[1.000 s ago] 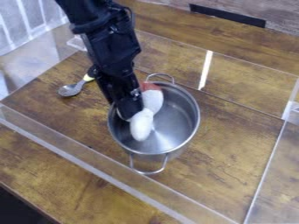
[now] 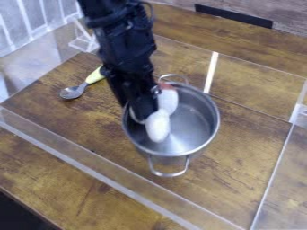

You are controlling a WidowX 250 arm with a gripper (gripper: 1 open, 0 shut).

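A steel pot (image 2: 192, 135) with wire handles is held up off the wooden table by my gripper inside a clear-walled tray. My black gripper (image 2: 150, 106) comes down over the pot's left side, its tip at or inside the rim. Beside the tip in the pot are white rounded shapes (image 2: 159, 128), one with a reddish part behind it; I cannot tell whether they are held. The finger opening is hidden.
A spoon (image 2: 74, 91) with a pale yellow-green handle lies at the left. Clear walls border the area. The wooden table (image 2: 240, 162) is bare to the right of the pot.
The pot and the white shapes have shifted to the right along with my gripper, which also sits a little differently angled, showing more of the spoon's handle.
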